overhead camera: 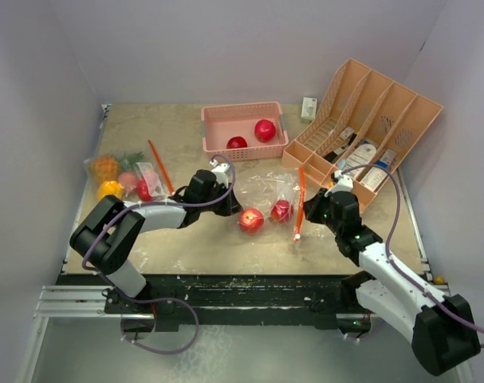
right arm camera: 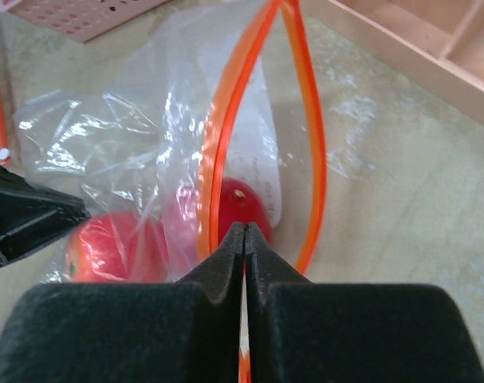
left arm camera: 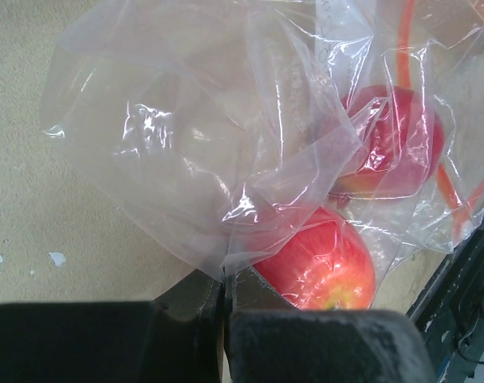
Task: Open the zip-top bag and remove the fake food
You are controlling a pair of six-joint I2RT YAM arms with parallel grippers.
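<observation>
A clear zip top bag [overhead camera: 265, 187] lies mid-table, holding two red fake fruits, one [overhead camera: 251, 221] nearer my left arm and one [overhead camera: 281, 211] to its right. My left gripper [overhead camera: 237, 209] is shut at the bag's left side; in the left wrist view crumpled plastic [left arm camera: 186, 144] meets its fingertips. My right gripper [overhead camera: 307, 211] is shut at the orange zip strip [overhead camera: 300, 199] on the bag's right; in the right wrist view the strip shows just beyond the fingertips, and I cannot tell if any is between them.
A pink basket [overhead camera: 214, 116] with two red fruits stands at the back. A tan divided organizer [overhead camera: 417, 120] fills the back right. Another bag of fake food [overhead camera: 114, 175] and an orange strip [overhead camera: 160, 163] lie at the left.
</observation>
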